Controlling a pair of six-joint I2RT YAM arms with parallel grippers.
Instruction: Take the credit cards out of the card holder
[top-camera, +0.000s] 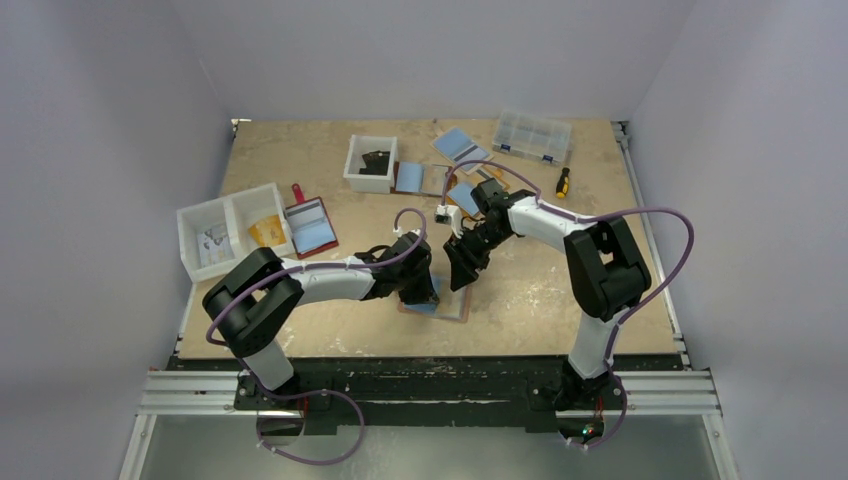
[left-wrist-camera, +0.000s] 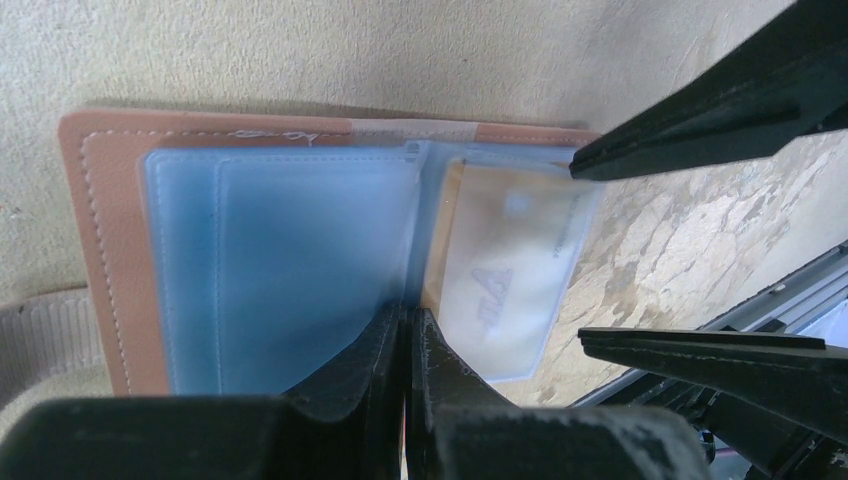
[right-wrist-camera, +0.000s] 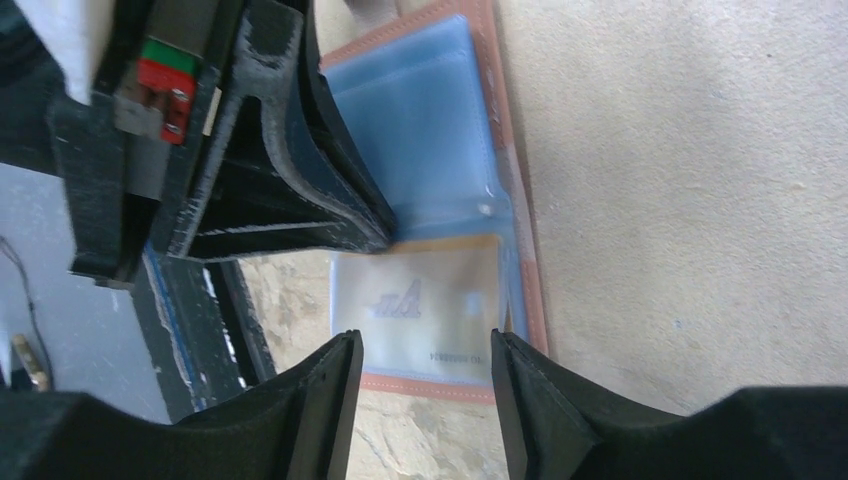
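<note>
The card holder, pink with blue pockets, lies open on the table at the front middle in the top view, with a pale card in one pocket, also seen in the right wrist view (right-wrist-camera: 420, 310). My left gripper is shut on the card holder at the edge of the blue pocket beside the card; what exactly is pinched is hidden. My right gripper stands open over the card's end of the holder, its two fingertips apart at either side of the card pocket, with nothing visibly held.
White bins (top-camera: 208, 208) stand at left, a small white box (top-camera: 355, 150) and clear organiser (top-camera: 530, 130) at the back, among more card holders (top-camera: 310, 225). A screwdriver (top-camera: 563, 183) lies at right. The front right table is clear.
</note>
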